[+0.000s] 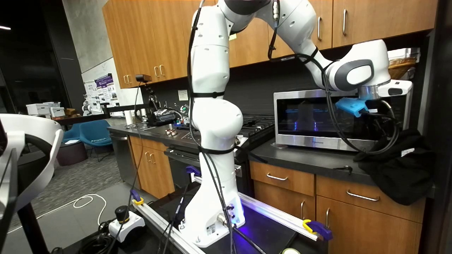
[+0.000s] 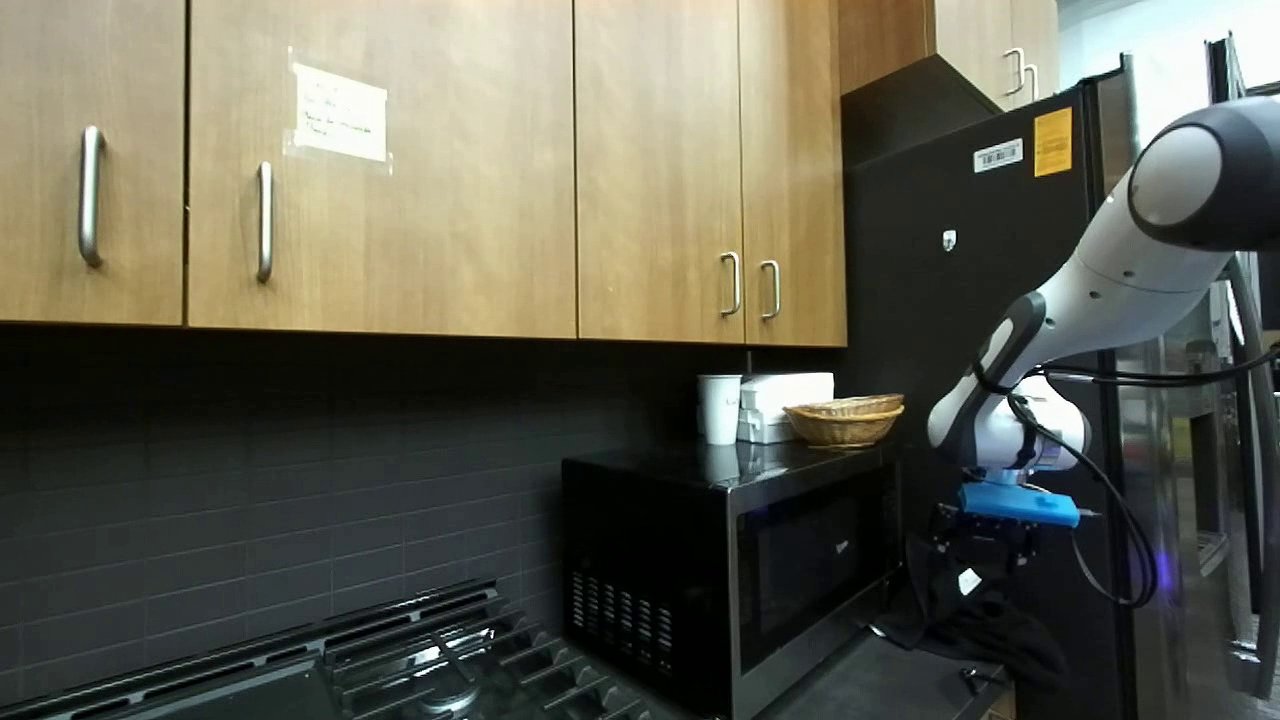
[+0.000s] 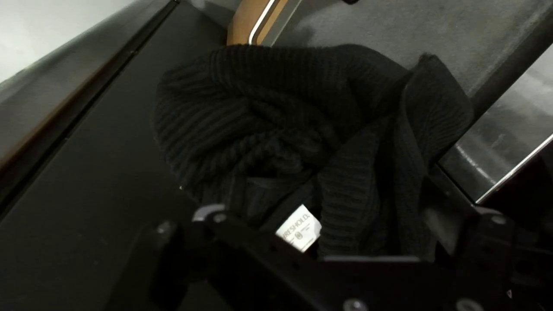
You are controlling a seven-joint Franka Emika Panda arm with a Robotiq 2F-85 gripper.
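A black ribbed cloth (image 3: pixel 280 103) lies crumpled at the end of the counter in the wrist view, with a white label (image 3: pixel 300 228) showing. In exterior view 1 the same cloth (image 1: pixel 394 169) drapes over the counter's front edge. My gripper is open above it, with its dark fingers spread to either side of the label. No clear contact between fingers and cloth can be made out. From exterior view 2 the black gripper is hard to tell from the dark background below the blue mount (image 2: pixel 1020 503).
Close beside the gripper stands the microwave (image 1: pixel 296 141), with wicker baskets (image 2: pixel 846 422) and a white cup (image 2: pixel 720 409) on top. A tall black fridge side (image 2: pixel 960 300) bounds the right. Part of the counter (image 1: pixel 296 161) before the microwave is clear, apart from a small dark object (image 1: pixel 344 169).
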